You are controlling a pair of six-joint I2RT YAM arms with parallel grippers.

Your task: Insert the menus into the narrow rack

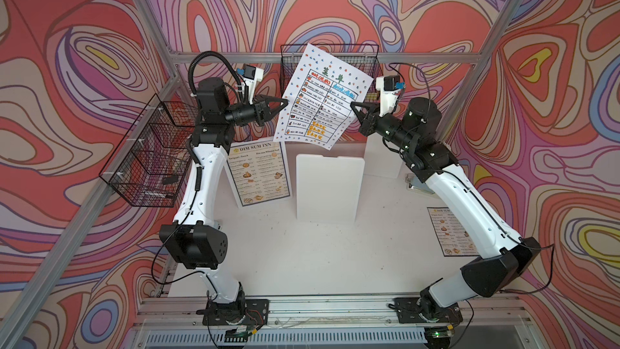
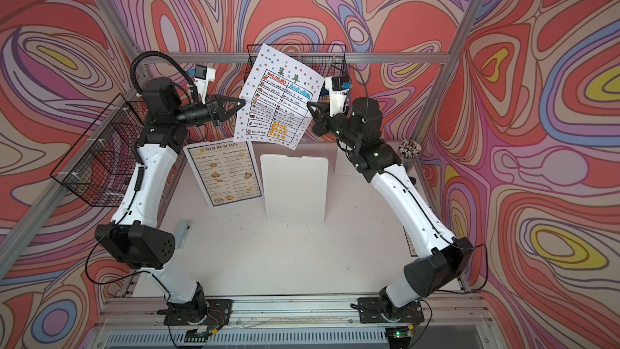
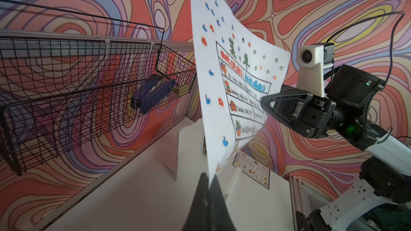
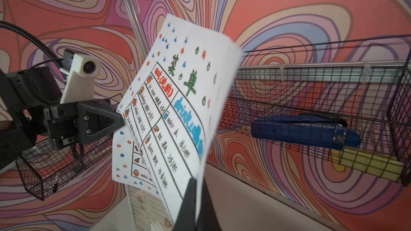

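A handwritten menu sheet (image 1: 321, 97) hangs tilted and slightly bowed above the table, its printed face toward the top views. My left gripper (image 1: 286, 102) is shut on its left edge, and in the left wrist view the paper runs in between the fingers. Its right edge is pinched by my right gripper (image 1: 352, 104), also shut, as the right wrist view confirms with the sheet between the fingers. Below the sheet stands a narrow white rack-like box (image 1: 329, 188); its slot cannot be made out. The sheet's lower edge is above and apart from it.
A Dim Sum Inn menu (image 1: 259, 171) in a white-edged holder stands left of the box. Another menu (image 1: 450, 231) lies flat at the right. Wire baskets (image 1: 145, 161) hang at left and back. The front table surface (image 1: 310, 261) is clear.
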